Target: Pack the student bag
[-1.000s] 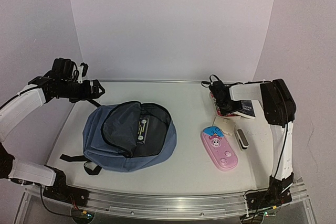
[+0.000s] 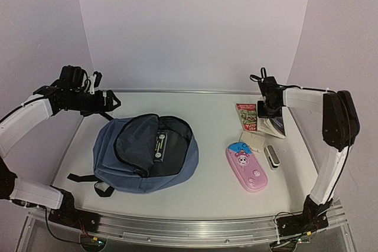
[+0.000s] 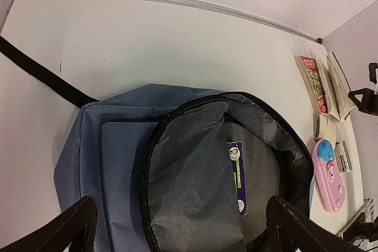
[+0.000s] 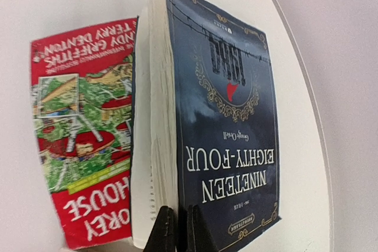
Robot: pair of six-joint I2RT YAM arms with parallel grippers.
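The blue-grey backpack [image 2: 147,153] lies unzipped on the left half of the table, a dark purple box [image 3: 238,178] inside its opening. Above its back left corner, my left gripper [image 2: 110,100] hangs open and empty. The dark blue Nineteen Eighty-Four book [image 4: 227,110] is tilted up at the back right. My right gripper is shut on this book's near edge, one finger by the pages and one on the cover side. The red book [image 4: 88,140] lies flat beside it. A pink pencil case [image 2: 247,166] and a stapler [image 2: 271,156] lie nearer.
A small cream notepad [image 2: 253,140] sits between the red book and the pencil case. The white table [image 2: 215,116] is clear between the backpack and these items. Walls rise at the back and both sides.
My right gripper has moved to the right, away from the red book. The blue book, flat before, is now tilted with its pages showing. The left arm has barely moved.
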